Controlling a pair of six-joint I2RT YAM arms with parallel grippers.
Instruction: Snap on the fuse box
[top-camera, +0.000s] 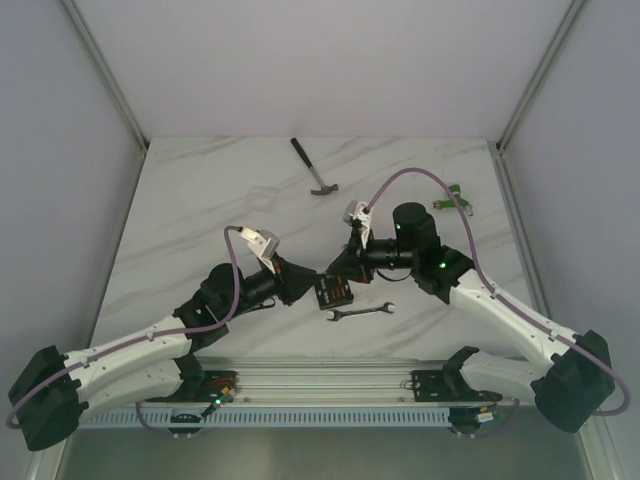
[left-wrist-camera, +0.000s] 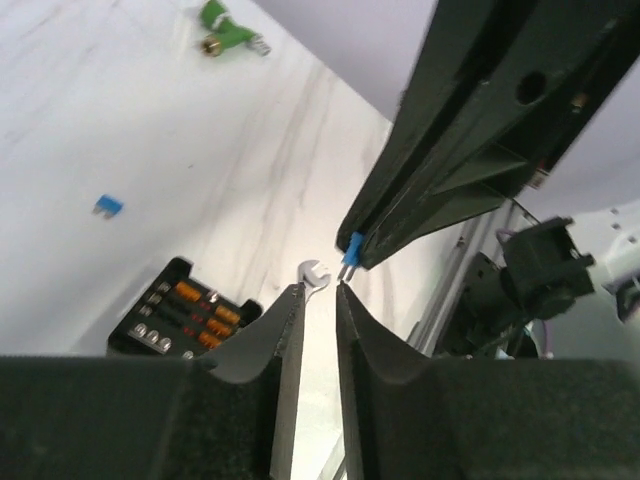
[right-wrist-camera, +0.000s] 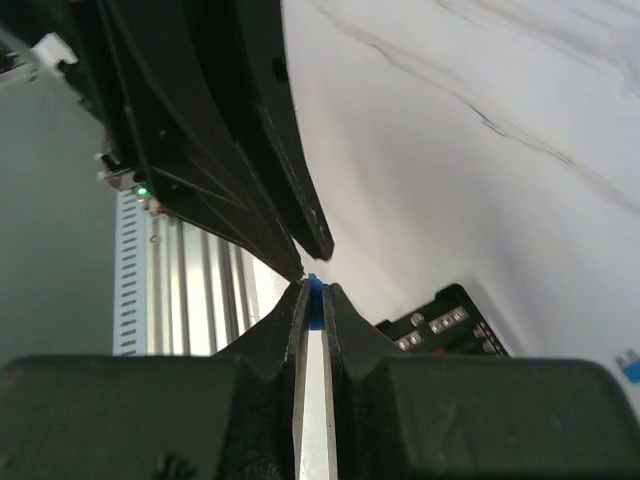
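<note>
A small blue fuse (left-wrist-camera: 353, 249) is held between the fingertips of my right gripper, which is shut on it. My left gripper (top-camera: 308, 278) faces it from the left, its fingertips very close to the fuse; in the left wrist view its fingers look nearly closed, with a narrow gap. Below both grippers lies the black fuse box (top-camera: 334, 293), holding orange fuses and silver parts in the left wrist view (left-wrist-camera: 185, 315). Another small blue fuse (left-wrist-camera: 108, 204) lies on the table behind the box.
A wrench (top-camera: 360, 311) lies in front of the box. A hammer (top-camera: 314, 167) is at the back, a green tool (top-camera: 452, 200) at the back right, and a faint clear tray (top-camera: 261, 198) at the back left. The white table is otherwise largely clear.
</note>
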